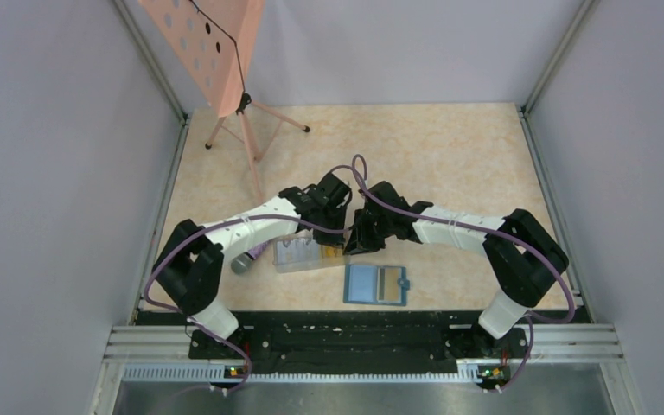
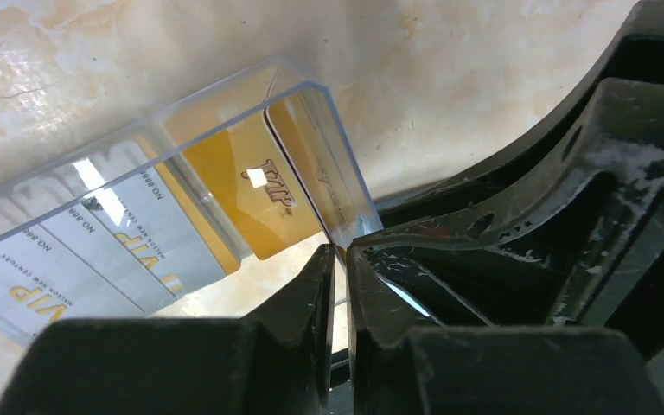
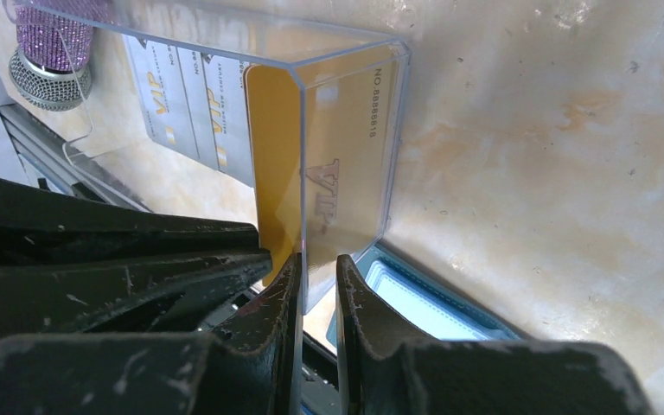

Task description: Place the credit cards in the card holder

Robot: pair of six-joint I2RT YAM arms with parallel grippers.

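A clear box (image 1: 309,264) holds white cards (image 2: 104,233) at its left part and gold cards (image 2: 238,190) at its right end. My right gripper is shut on the clear wall at that end. From the left, my left gripper reaches in with its fingers shut, its tips at the lower edge of the gold cards next to the end wall. A gold card shows between its fingertips, tilted up on edge. In front of the box, a flat blue card holder (image 1: 360,284) lies open, with a gold piece (image 1: 392,284) in its right half.
A purple glittery microphone (image 1: 244,261) lies beside the box's left end. A pink stand (image 1: 246,134) rises at the back left. The two grippers are very close together. Table to the right and behind is clear.
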